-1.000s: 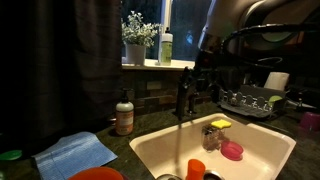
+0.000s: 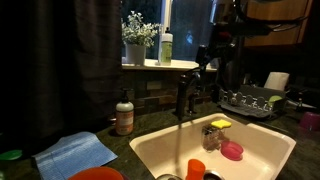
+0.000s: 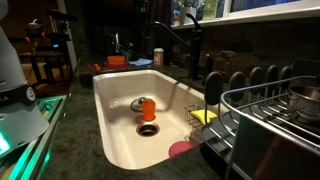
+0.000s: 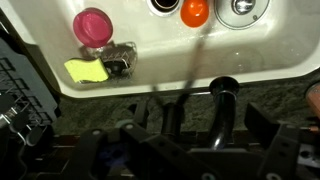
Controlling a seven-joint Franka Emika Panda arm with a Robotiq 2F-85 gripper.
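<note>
In the wrist view my gripper stands open over the dark counter behind the sink, with its fingers apart and nothing held. The black faucet (image 4: 225, 105) rises below it, within the span between the fingers. Inside the white sink (image 4: 270, 60) are a pink round dish (image 4: 92, 28), a yellow sponge (image 4: 87, 70) at a wire holder (image 4: 122, 60), an orange cup (image 4: 195, 12) and a round metal lid (image 4: 240, 8). The dark arm (image 2: 238, 35) reaches in from the upper right in exterior view 1, where its fingers are hard to make out.
A dish rack (image 3: 270, 105) stands beside the sink. On the counter are a soap bottle (image 2: 124, 115), a blue cloth (image 2: 75, 155) and a red-orange dish (image 2: 98, 173). A potted plant (image 2: 138, 40) and a green-labelled bottle (image 2: 166, 46) occupy the window sill.
My arm has shifted in exterior view 1, and more of the wooden cabinet at the upper right shows. The sink's contents look unmoved.
</note>
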